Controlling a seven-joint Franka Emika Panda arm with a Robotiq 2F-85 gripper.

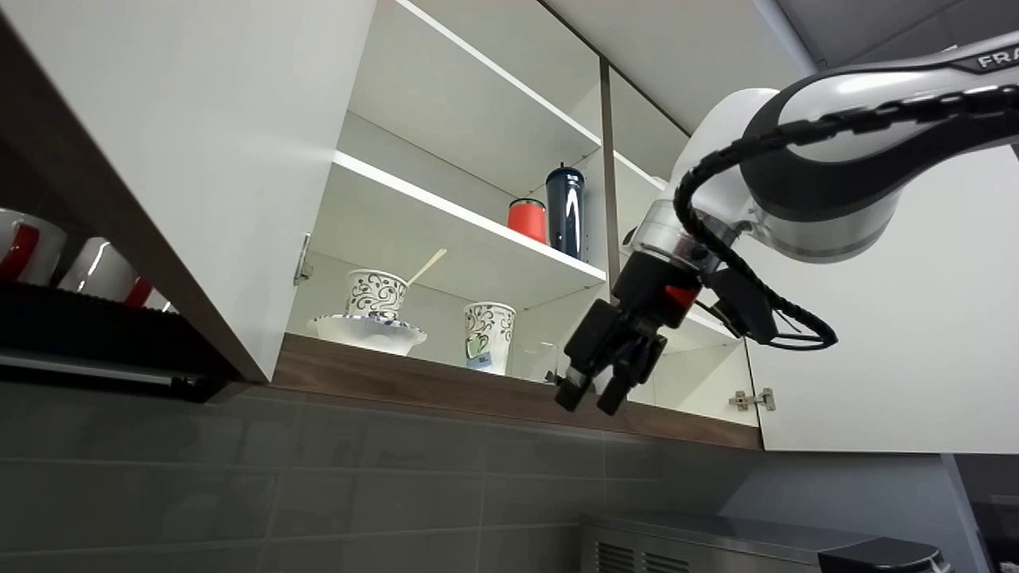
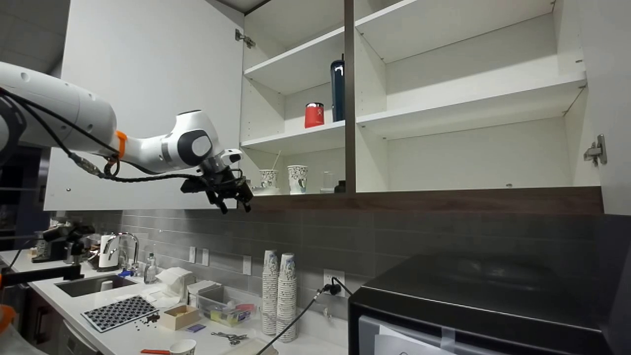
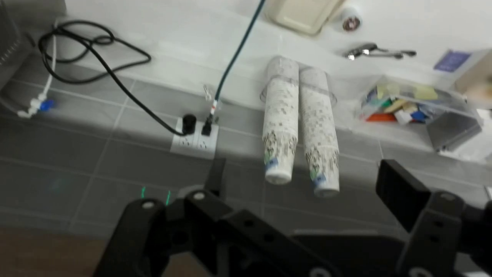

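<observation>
My gripper (image 1: 593, 399) hangs in front of the open cabinet, tilted downward, its fingers apart and empty. In the wrist view the black fingers (image 3: 400, 194) stand wide, with two cup stacks far below between them. On the cabinet's bottom level a patterned cup (image 1: 375, 294) with a stick in it stands at a white bowl (image 1: 368, 333). A taller patterned cup (image 1: 489, 337) is to their right, beside a clear glass (image 1: 531, 361). On the shelf above sit a red tumbler (image 2: 314, 115) and a dark blue bottle (image 2: 337, 89).
Tall stacks of paper cups (image 2: 287, 299) rise from the counter below, near a clear bin (image 2: 227, 303). A black appliance (image 2: 473, 296) occupies the lower right. Open doors (image 2: 148, 106) flank the cabinet; its right-hand shelves look mostly empty.
</observation>
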